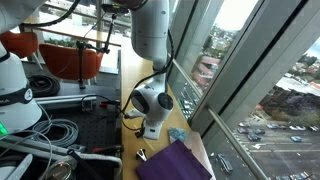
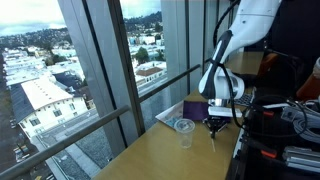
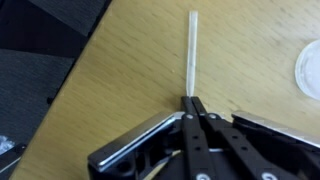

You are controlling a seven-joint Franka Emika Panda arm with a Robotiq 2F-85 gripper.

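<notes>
In the wrist view my gripper is shut, its dark fingertips together over the wooden table. A thin white stick, perhaps a straw, runs straight away from those tips. Its near end meets or passes under them, and whether it is pinched cannot be told. From the other side, the gripper hangs low over the table, with the pale stick just below it. A clear cup stands beside the gripper; part of a white round shape shows at the wrist view's right edge.
A dark purple sheet lies on the table near the window. Beside it is a small dark tool. The tall window borders the table, and the wood left of the cup in the second exterior view is bare.
</notes>
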